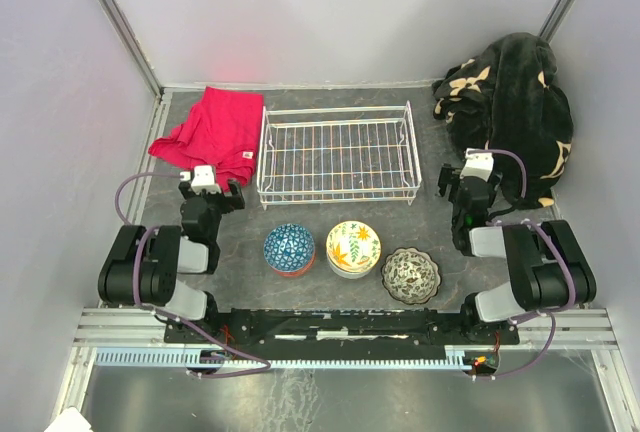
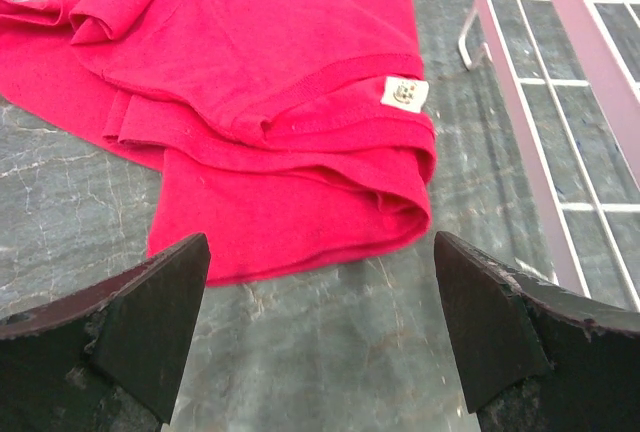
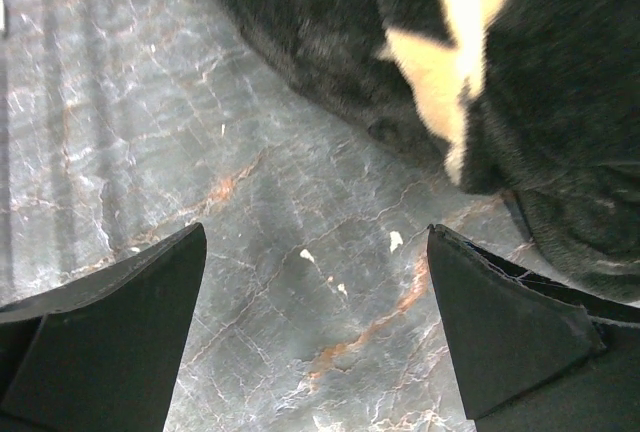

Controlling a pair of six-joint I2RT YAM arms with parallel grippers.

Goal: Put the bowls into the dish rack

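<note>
Three bowls lie in a row in front of the empty white wire dish rack (image 1: 338, 192): a blue patterned one with red beneath (image 1: 289, 247), a white one with a floral pattern (image 1: 352, 247) and a cream and dark patterned one (image 1: 410, 276). My left gripper (image 1: 210, 192) stands open at the rack's left, over bare table beside the red cloth; its wrist view shows nothing between the fingers. My right gripper (image 1: 460, 180) is open to the rack's right, near the dark blanket, with only grey table between its fingers in its wrist view.
A folded red cloth (image 1: 215, 127) lies back left. A bulky dark blanket with tan shapes (image 1: 505, 112) fills the back right. Pale walls enclose the table on the sides and back. Narrow bare strips lie between the rack and the bowls.
</note>
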